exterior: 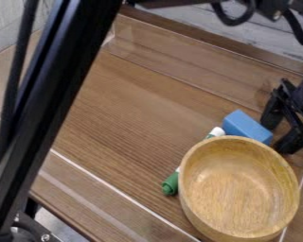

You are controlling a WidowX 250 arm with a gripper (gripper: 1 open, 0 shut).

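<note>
My gripper (283,123) is at the right edge, a dark shape standing open just right of a blue block (246,126). Whether it touches the block is hard to tell. Below the block, a round wooden bowl (238,189) sits at the lower right. A green and white cylindrical item (170,184) lies along the bowl's left side, partly hidden behind it.
The wooden table (122,123) is clear across its middle and left. A large black post (41,104) crosses the left of the view. A pale wall and dark cables are at the top right.
</note>
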